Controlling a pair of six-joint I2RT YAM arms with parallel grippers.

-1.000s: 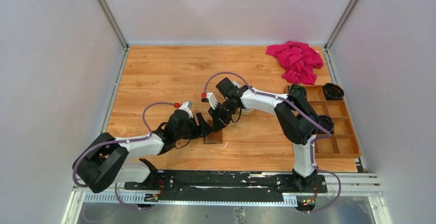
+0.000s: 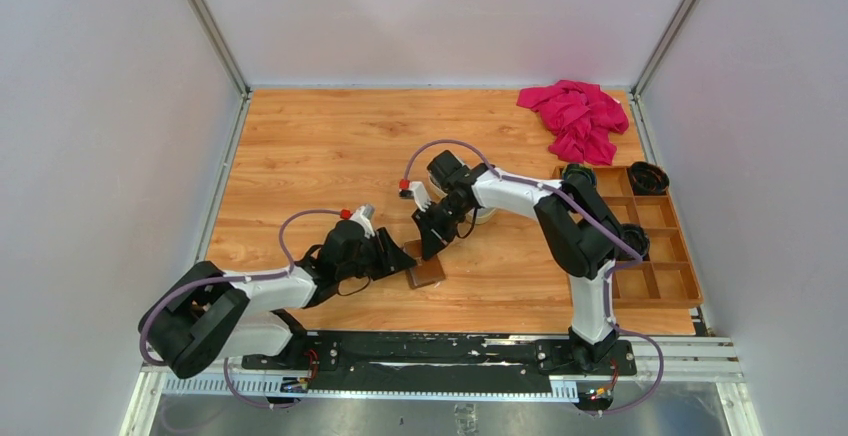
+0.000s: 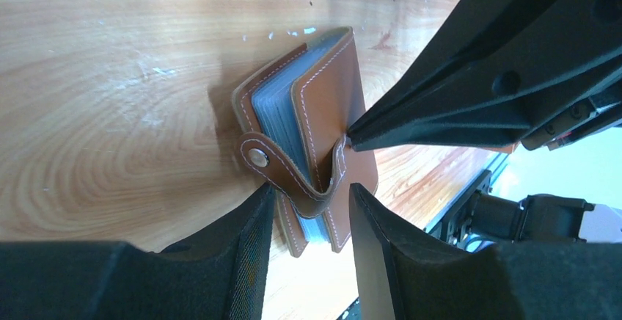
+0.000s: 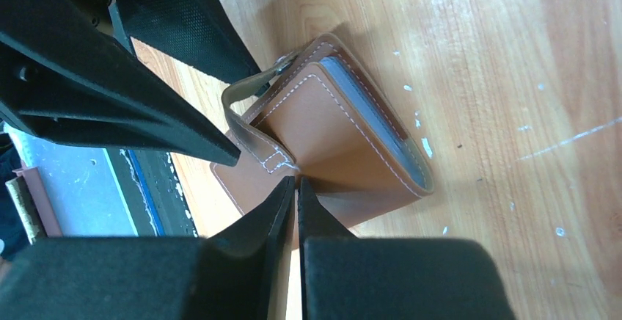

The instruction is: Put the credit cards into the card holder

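A brown leather card holder (image 2: pixel 425 271) with clear blue sleeves (image 3: pixel 282 100) and a snap strap (image 4: pixel 254 135) lies at the table's centre front, between both grippers. My left gripper has its fingers closed at the strap end of the holder, seemingly shut on the strap. My right gripper is shut at the holder's leather cover, its tips pressed against it. No loose credit cards can be made out.
A wooden compartment tray (image 2: pixel 665 276) with black coiled items stands at the right. A pink cloth (image 2: pixel 585 121) lies at the back right, and a pale round object is partly behind the right arm. The left back is clear.
The holder has shifted slightly right and turned. Both grippers have moved slightly right with it, and the left gripper's fingers appear closer together than earlier.
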